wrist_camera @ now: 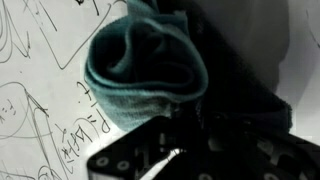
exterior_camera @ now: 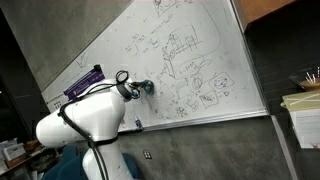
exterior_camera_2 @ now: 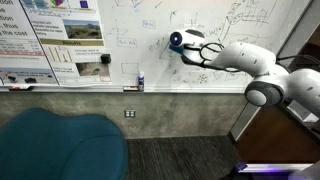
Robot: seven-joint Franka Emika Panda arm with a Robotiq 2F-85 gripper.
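Note:
A teal cloth (wrist_camera: 150, 100), rolled and folded, fills the upper middle of the wrist view against the whiteboard. My gripper is shut on it, with dark fingers (wrist_camera: 130, 152) at the bottom of that view; the cloth hides part of the grip. In exterior view 1 the cloth (exterior_camera: 148, 87) is a small dark teal patch at the board's left part. The whiteboard (exterior_camera: 225, 108) carries black handwriting and drawings. From exterior view 2, the cloth (exterior_camera_2: 176, 42) shows at the end of the arm, at the board; firm contact is hard to judge.
Posters (exterior_camera_2: 75, 45) hang on the board's left side in exterior view 2. A small bottle (exterior_camera_2: 141, 81) stands on the ledge below. A teal chair (exterior_camera_2: 60, 140) is at lower left. Shelving with papers (exterior_camera: 302, 101) is at the right of exterior view 1.

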